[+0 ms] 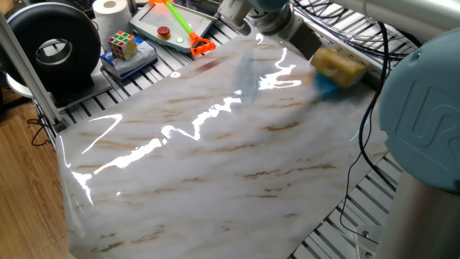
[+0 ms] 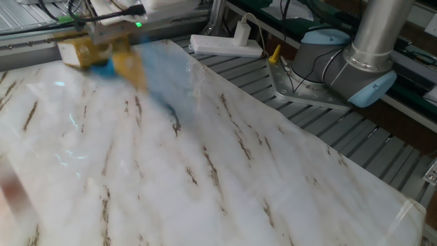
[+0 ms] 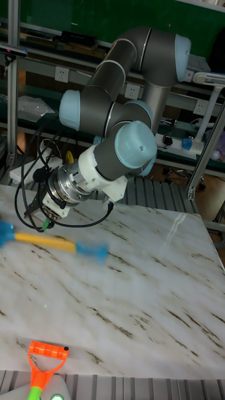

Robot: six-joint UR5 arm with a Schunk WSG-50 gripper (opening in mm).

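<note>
A toy shovel with a yellow shaft (image 3: 45, 242) and blue ends is strongly blurred in all views. In exterior view 1 its blue head (image 1: 327, 85) shows beside a yellow block (image 1: 341, 67), while the handle is a faint smear over the marble-patterned sheet. Exterior view 2 has the blue handle (image 2: 166, 78) smeared near the far edge. My gripper (image 3: 41, 223) sits directly above the shaft in exterior view 3 and looks sharper than the shovel. Its fingertips are not clear, so whether they grip the shaft cannot be made out.
An orange-and-green shovel (image 1: 192, 39) lies on a grey panel with a red button at the table's back. A Rubik's cube (image 1: 122, 44) rests on a blue-and-white box. Black cables (image 1: 384, 86) hang beside the arm. The marble-patterned sheet (image 1: 215, 187) is mostly bare.
</note>
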